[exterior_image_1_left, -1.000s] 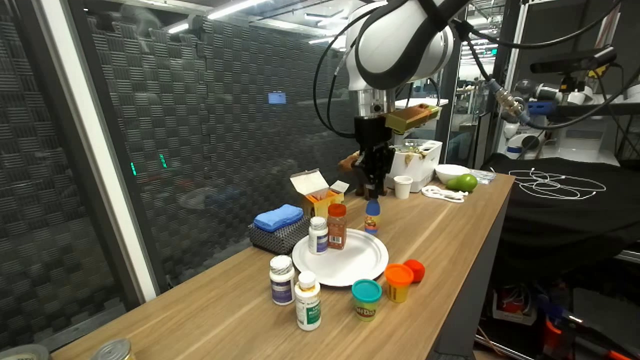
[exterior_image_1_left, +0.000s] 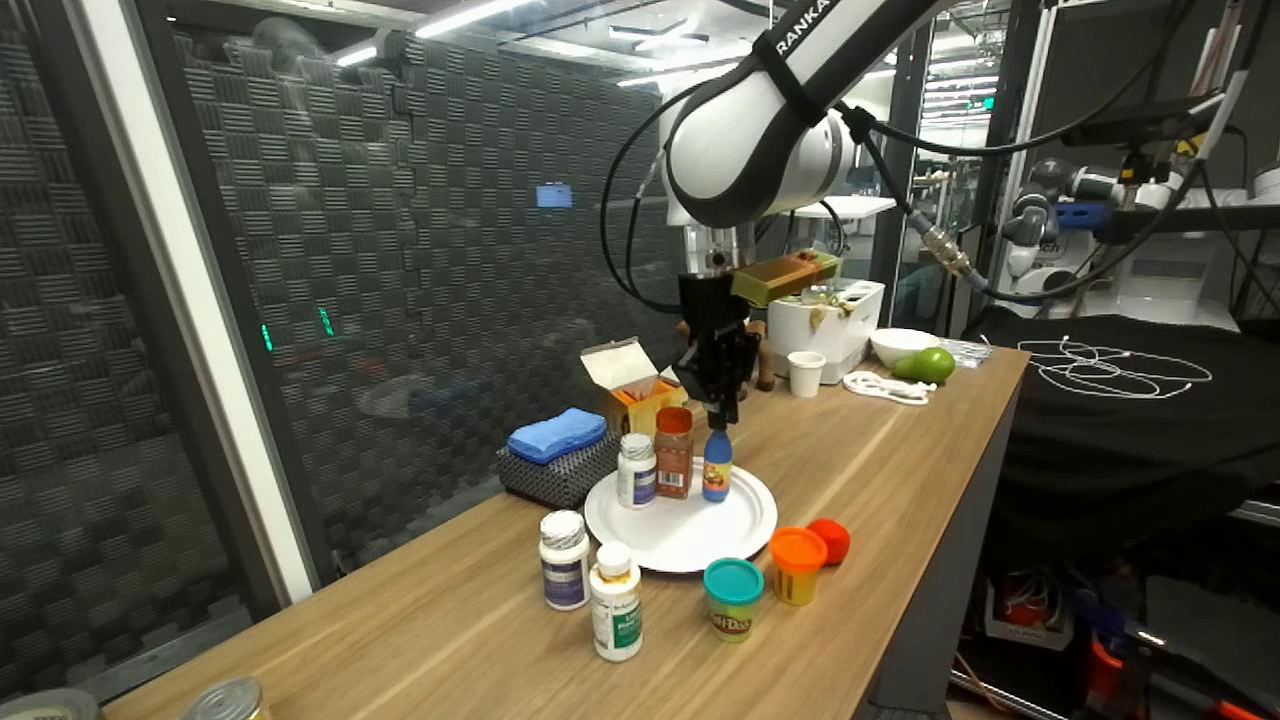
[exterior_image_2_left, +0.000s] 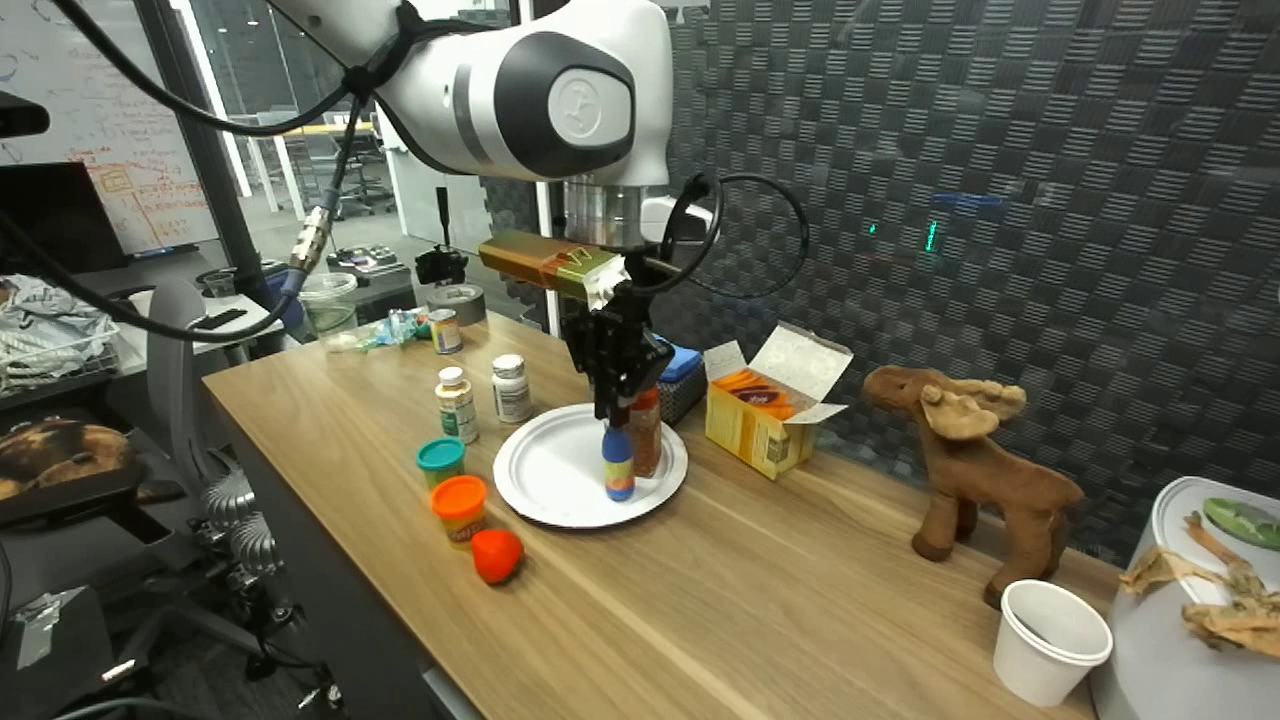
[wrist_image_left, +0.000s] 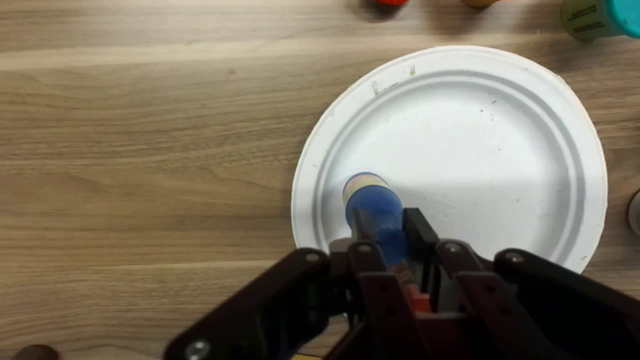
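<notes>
A small blue bottle (exterior_image_1_left: 716, 468) with a yellow label stands upright at the side of the white plate (exterior_image_1_left: 690, 548). My gripper is shut on its blue upper part, from above. In exterior view 2 the bottle (exterior_image_2_left: 618, 463) appears at or just over the plate's surface; whether its base touches cannot be told. Beside it on the plate stand a red-capped spice jar (exterior_image_1_left: 674, 454) and a white pill bottle (exterior_image_1_left: 636, 472). The wrist view shows the plate's middle (wrist_image_left: 468, 138) bare, while my fingers cover much of the bottle.
Near the plate stand two more pill bottles (exterior_image_1_left: 617, 602), a teal-lidded tub (exterior_image_1_left: 733, 600), an orange-lidded tub (exterior_image_1_left: 797, 565) and a red object (exterior_image_2_left: 497, 556). An open yellow box (exterior_image_2_left: 761, 414) and a toy moose (exterior_image_2_left: 978, 480) line the wall side. Bare table lies nearer the white cup (exterior_image_2_left: 1051, 643).
My gripper has carried the blue bottle left and downward in exterior view 1, from beyond the plate's edge to over the plate. The other objects have stayed put.
</notes>
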